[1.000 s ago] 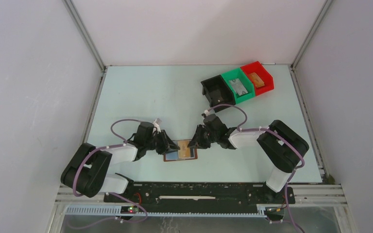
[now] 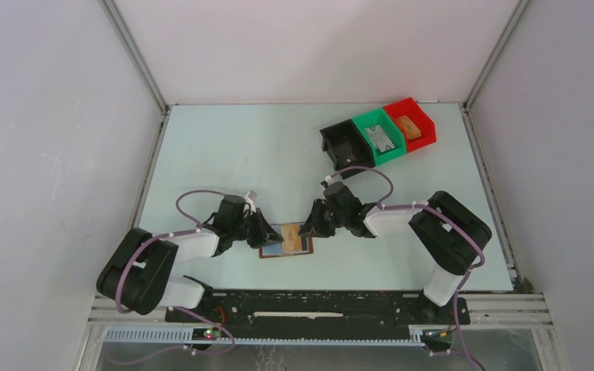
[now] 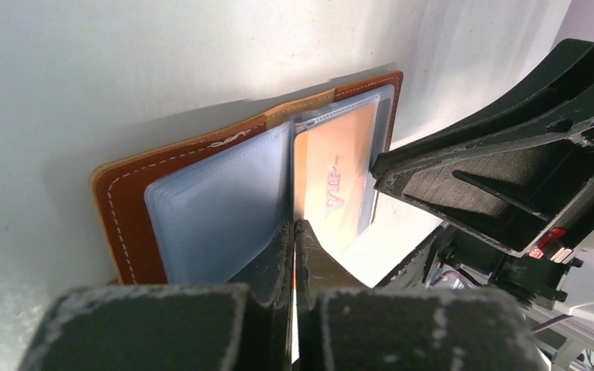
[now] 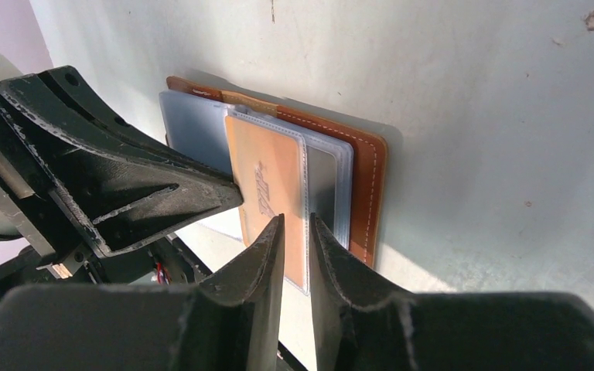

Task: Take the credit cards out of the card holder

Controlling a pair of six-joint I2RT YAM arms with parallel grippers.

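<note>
The brown leather card holder (image 2: 287, 256) lies open on the table between both arms. Clear-blue sleeves (image 3: 216, 205) fill one side; in the middle, a sleeve holds a gold card (image 4: 261, 174) marked VIP. A dark card (image 4: 322, 185) shows behind that sleeve's edge. My left gripper is shut, its tips at the fold side of the gold card's sleeve; nothing clear shows between them. My right gripper stands slightly open, fingertips either side of the gold card sleeve's outer edge. Whether they touch it I cannot tell.
At the back right stand three joined boxes: black (image 2: 327, 143), green (image 2: 361, 120) with a silver card (image 2: 379, 137), and red (image 2: 425, 124) with a gold-coloured card (image 2: 408, 127). The table's back left is clear.
The left arm shifted slightly and came back, its tips now a little lower over the card holder. The holder has moved a hair left. The right arm looks unmoved.
</note>
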